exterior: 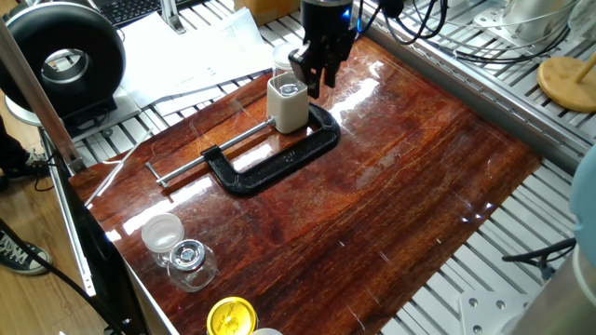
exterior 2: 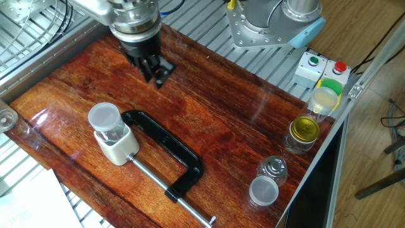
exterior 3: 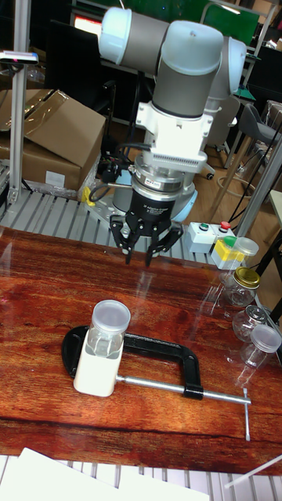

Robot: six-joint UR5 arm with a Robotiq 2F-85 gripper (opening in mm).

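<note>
My gripper point(exterior 3: 139, 262) hangs above the wooden table, its fingers apart with nothing between them. A clear jar point(exterior 3: 104, 344) with a whitish lid point(exterior 3: 112, 315) stands upright in a cream-coloured holder point(exterior 3: 98, 373). The black C-clamp point(exterior 2: 166, 140) lies against this holder, its metal screw point(exterior 2: 150, 173) touching the holder's side. In exterior view 2, the gripper point(exterior 2: 154, 81) is well apart from the jar, toward the robot's base. The gripper point(exterior: 322, 87) overlaps the jar's upper part in exterior view 1, partly hiding it.
Several lidded jars line one table edge: one with a gold lid point(exterior 2: 305, 129), one with a silver lid point(exterior 2: 275, 167), and whitish-lidded ones, including a near jar point(exterior 2: 262, 191). Button boxes point(exterior 2: 319, 69) stand past the table edge. The table's middle point(exterior: 400, 177) is partly taken up by the clamp.
</note>
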